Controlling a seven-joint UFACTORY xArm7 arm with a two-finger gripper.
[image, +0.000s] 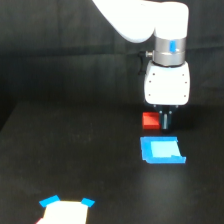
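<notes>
A red block (150, 121) sits on the black table, just behind a blue-taped pale square (162, 150). My white arm reaches down from the top, and its dark gripper (166, 120) is low beside the block's right side. The fingers are small and dark against the black background, so whether they touch the block, or how far apart they stand, does not show clearly.
At the lower left edge lies a second pale square (66, 213) with blue tape at its corners, partly out of view. A small bit of red shows by its left side. The table between the two squares is bare.
</notes>
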